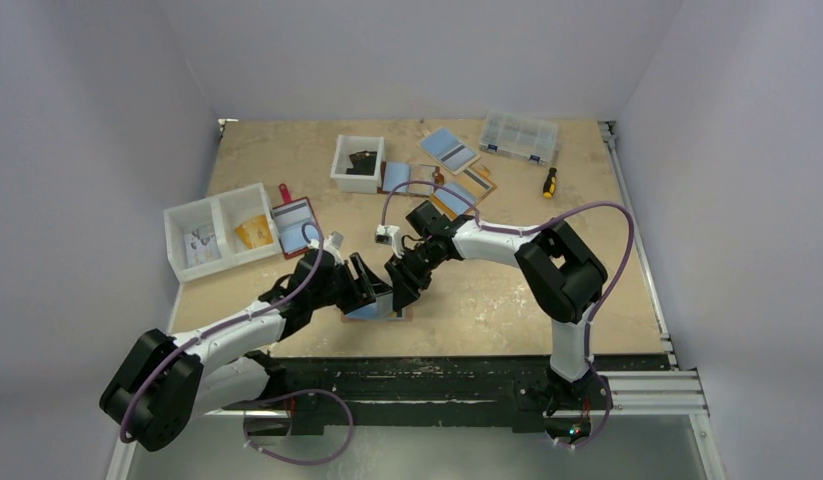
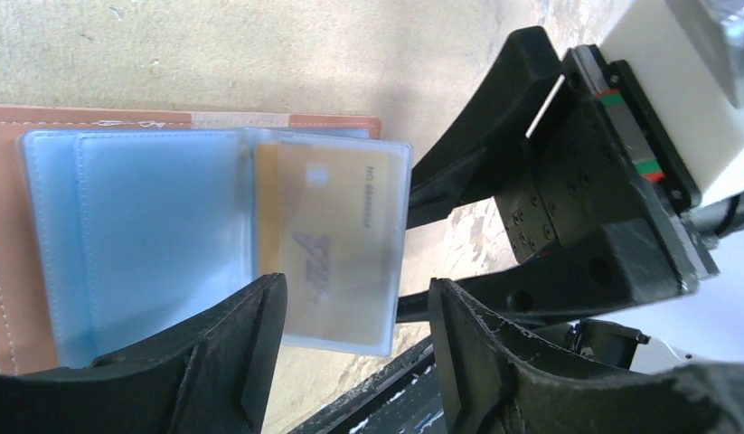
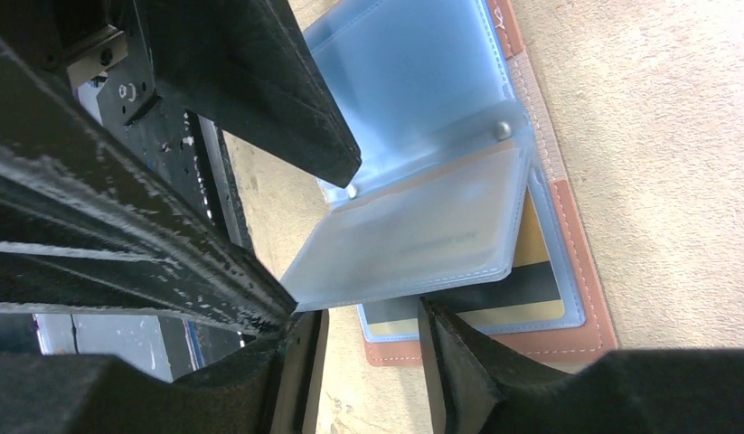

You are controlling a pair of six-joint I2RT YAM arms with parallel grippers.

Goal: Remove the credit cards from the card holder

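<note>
The card holder lies open at the front centre, blue plastic sleeves on a tan cover. In the left wrist view a sleeve with a light card stands over its right half. In the right wrist view that flap is lifted, a dark-striped card beneath. My left gripper is part open over the sleeve, nothing clearly between its fingers. My right gripper is part open at the flap's edge; whether it grips anything is unclear.
A white bin with two compartments stands at the left, a smaller bin and a clear case at the back. A screwdriver lies right. The table's front right is clear.
</note>
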